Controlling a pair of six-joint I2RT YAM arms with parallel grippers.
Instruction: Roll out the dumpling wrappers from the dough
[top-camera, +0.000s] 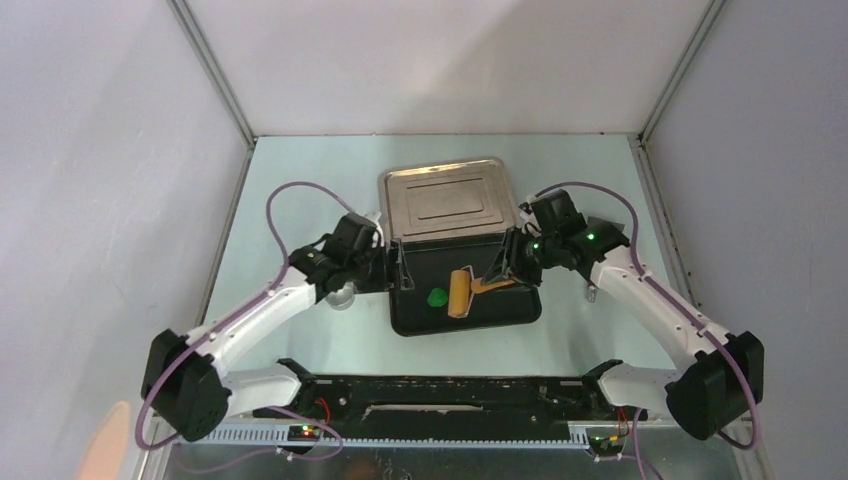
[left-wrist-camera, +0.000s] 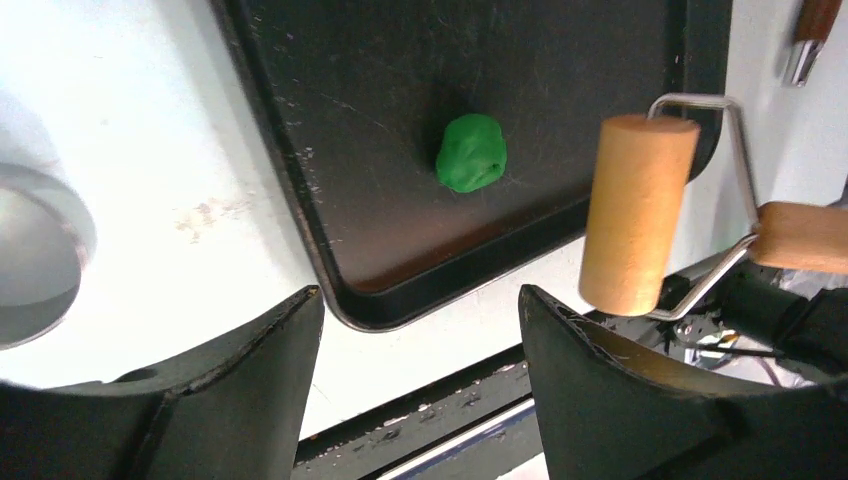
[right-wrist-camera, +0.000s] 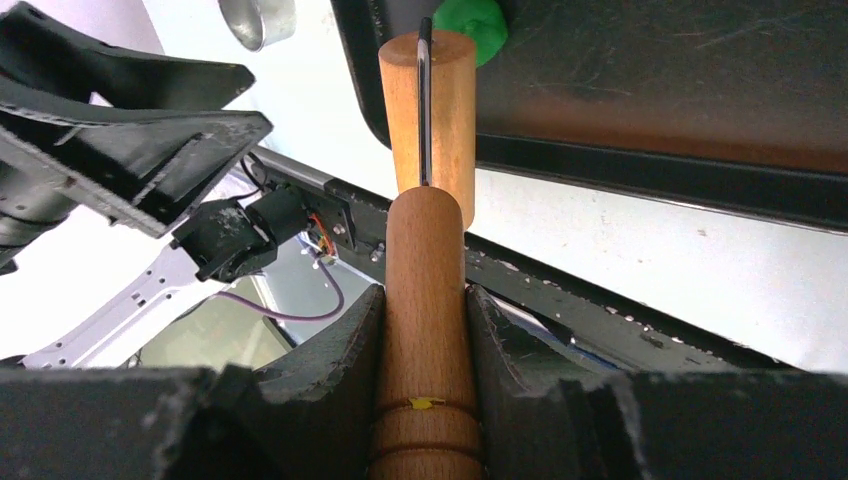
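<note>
A lump of green dough (top-camera: 437, 298) (left-wrist-camera: 470, 153) (right-wrist-camera: 470, 25) sits on the black tray (top-camera: 420, 320). My right gripper (top-camera: 508, 270) is shut on the wooden handle (right-wrist-camera: 425, 300) of a roller. The roller's orange cylinder (top-camera: 459, 294) (left-wrist-camera: 636, 210) (right-wrist-camera: 450, 120) is over the tray, just right of the dough. My left gripper (top-camera: 398, 268) is open at the tray's left edge, empty between its fingers.
A silver tray (top-camera: 445, 196) lies behind the black one. A metal cylinder (left-wrist-camera: 30, 270) stands left of the tray, and a wooden-handled utensil (left-wrist-camera: 815, 30) lies to the right. The outer sides of the table are mostly clear.
</note>
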